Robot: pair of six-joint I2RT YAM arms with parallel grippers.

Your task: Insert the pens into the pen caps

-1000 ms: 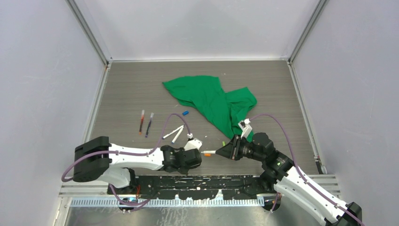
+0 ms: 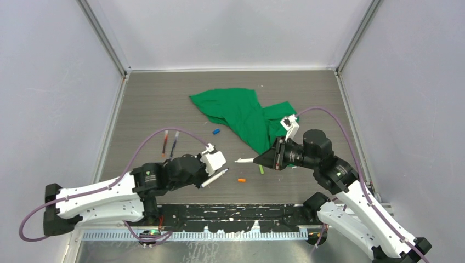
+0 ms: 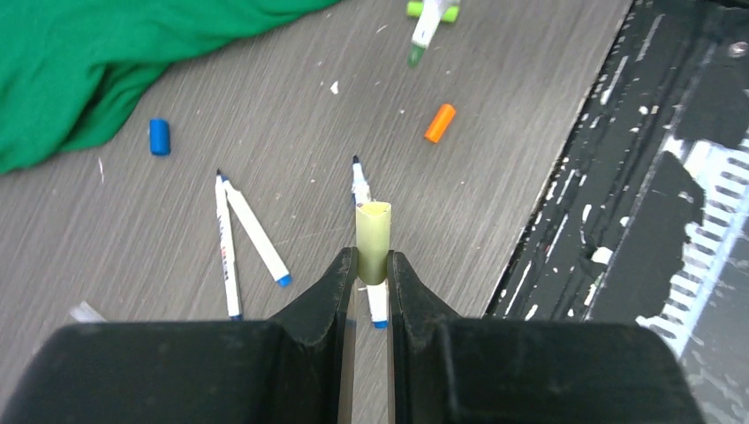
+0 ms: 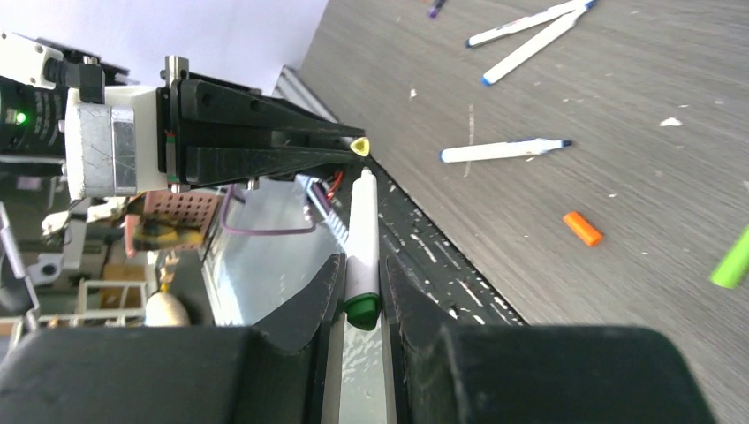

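Note:
My left gripper is shut on a small yellow cap (image 3: 373, 231). The cap stands out past its fingertips, and in the right wrist view its hollow mouth shows. A white pen (image 4: 363, 234) with a green end is in my right gripper, which is shut on it. The yellow cap (image 4: 359, 147) and the held pen are apart. Three white pens with blue or dark tips lie on the table, one under the left gripper and two near each other (image 3: 227, 247). Blue cap (image 3: 159, 137), orange cap (image 3: 440, 123) and green cap (image 4: 735, 261) lie loose.
A crumpled green cloth (image 2: 236, 109) covers the table's middle back. Two thin pens (image 2: 165, 141) lie at the left. A dark strip with a white toothed rail (image 2: 192, 235) runs along the front edge. Bare table lies at the back left.
My left gripper has drawn back leftward, away from the right one, and the gap between them has widened. The right gripper, still with its pen, has risen slightly toward the back.

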